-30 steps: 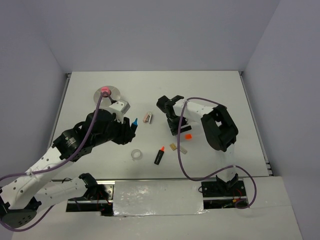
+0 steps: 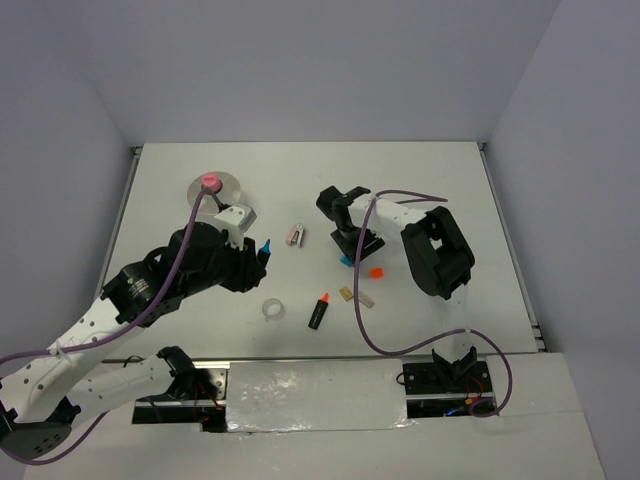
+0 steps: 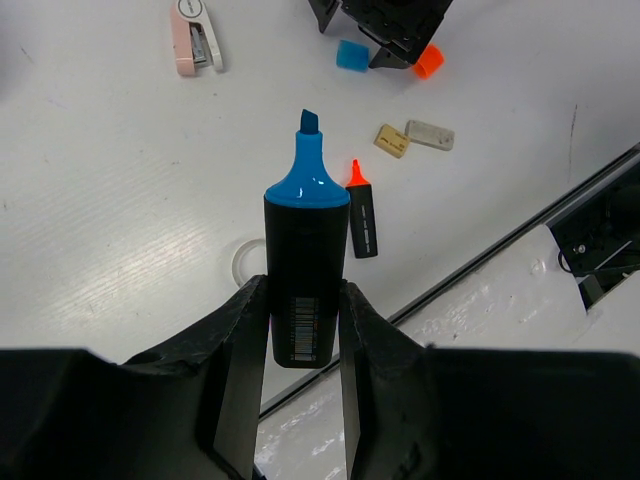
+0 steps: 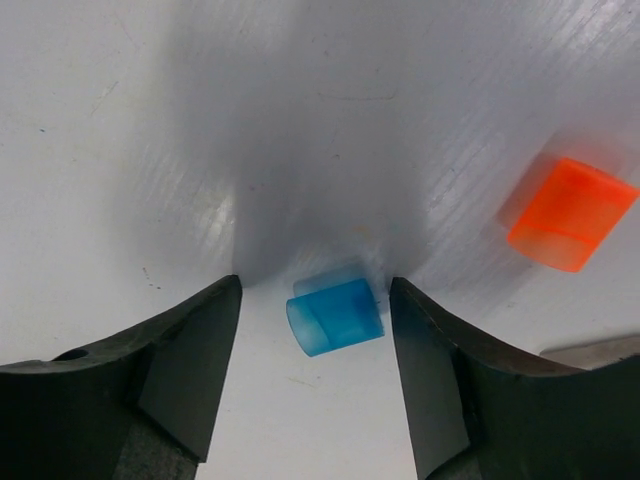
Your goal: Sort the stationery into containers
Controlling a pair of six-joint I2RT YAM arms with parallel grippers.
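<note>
Upright in my left gripper, which is shut on its black barrel, is a blue highlighter (image 3: 307,185) with its tip bare. My right gripper is part open, low over the table, its fingers on either side of a small blue cap (image 4: 336,316). The cap lies on the table, nearer the right finger; whether they touch I cannot tell. An orange cap (image 4: 573,214) lies off to the right in the right wrist view. On the table the uncapped orange highlighter (image 2: 319,311), a pink-and-white stapler (image 2: 296,235) and a tape ring (image 2: 273,309) are spread out.
A tan eraser (image 3: 392,140) and a grey one (image 3: 430,134) lie side by side near the orange highlighter. At the back left sits a round pale dish (image 2: 231,190), with something pink at it. The table's far right is clear.
The right gripper has shifted slightly. The blue cap, hidden in the oldest top view, now shows beside it. My left arm has barely moved.
</note>
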